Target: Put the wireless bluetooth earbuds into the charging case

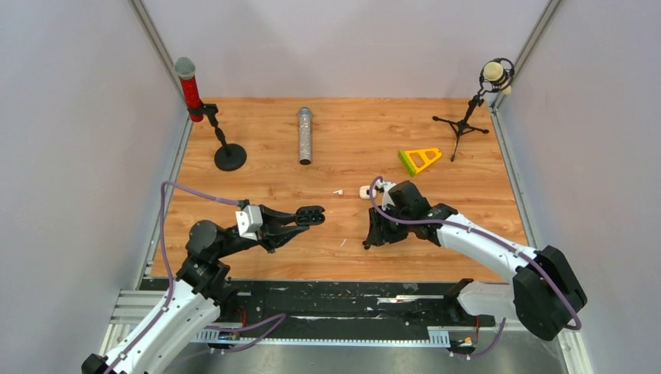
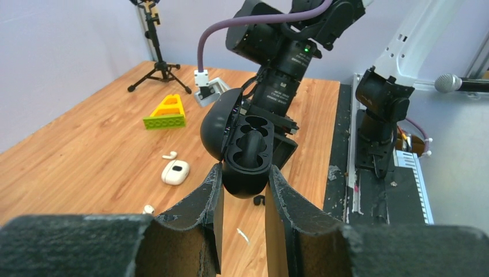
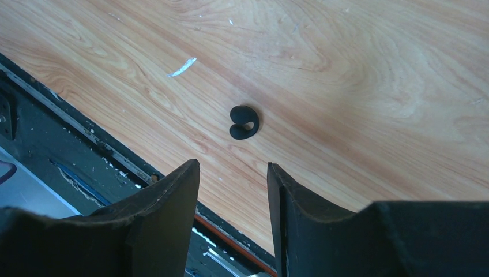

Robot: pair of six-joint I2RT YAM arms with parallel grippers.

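My left gripper is shut on the black charging case (image 2: 248,150), held in the air with its lid open and the inner wells showing; in the top view the case (image 1: 310,216) is left of my right gripper (image 1: 374,236). One small black C-shaped earbud lies on the wooden table (image 3: 375,86) in the right wrist view. My right gripper is part open above it, fingers pointing down, nothing between its fingertips.
A white case (image 2: 175,172), small white earbuds (image 1: 337,192) and a yellow-green wedge (image 1: 417,160) lie farther back. A microphone (image 1: 305,136) lies at the back, with stands (image 1: 230,157) at the rear corners. The table's front edge is close to the black earbud.
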